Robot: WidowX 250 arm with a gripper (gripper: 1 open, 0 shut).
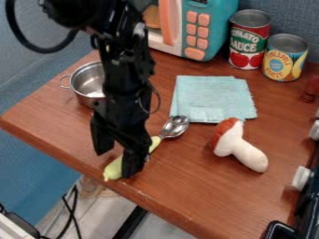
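My black gripper (118,151) is low at the front left of the wooden table, over a pale green-yellow spoon handle or vegetable (112,170), which it largely hides; whether the fingers are open or closed around it is unclear. A metal spoon's bowl (176,125) shows to the right. A white toy with a red top (243,152) lies further right, and a folded light-blue cloth (212,96) lies behind.
A steel pot (82,82) stands behind the arm at left. A toy microwave (187,25), a tomato can (248,42) and a second can (284,60) line the back. Dark appliance edge (298,205) at right.
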